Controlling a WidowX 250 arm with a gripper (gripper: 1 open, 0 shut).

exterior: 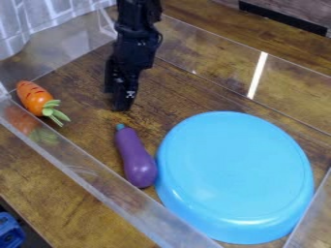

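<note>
The black robot arm reaches down from the top centre, its gripper (123,89) low over the wooden floor between a carrot and an eggplant. Whether its fingers are open or shut is too dark and small to tell. An orange toy carrot (37,99) with a green top lies at the left. A purple toy eggplant (135,158) lies below the gripper, apart from it.
A large upturned blue round object (233,174) fills the lower right. Clear plastic walls surround the area. A blue item (10,232) sits outside at the lower left. The upper right floor is bare.
</note>
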